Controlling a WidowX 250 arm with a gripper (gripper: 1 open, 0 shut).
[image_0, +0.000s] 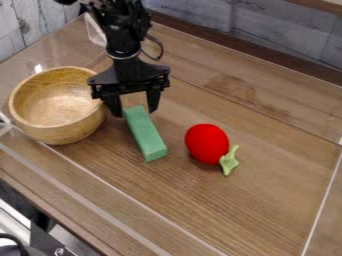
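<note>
My black gripper (130, 86) hangs in the upper middle, just above the far end of a green block (144, 134) lying on the wooden table. Its fingers are open. To the left is a pale wooden bowl (54, 126), and to the right a red round object (209, 142) with a light green piece (229, 160) at its lower edge.
Bare table (254, 70) fills the right and the front. A clear container stands at the upper left near the table's edge, and a dark coiled item sits at the lower left corner.
</note>
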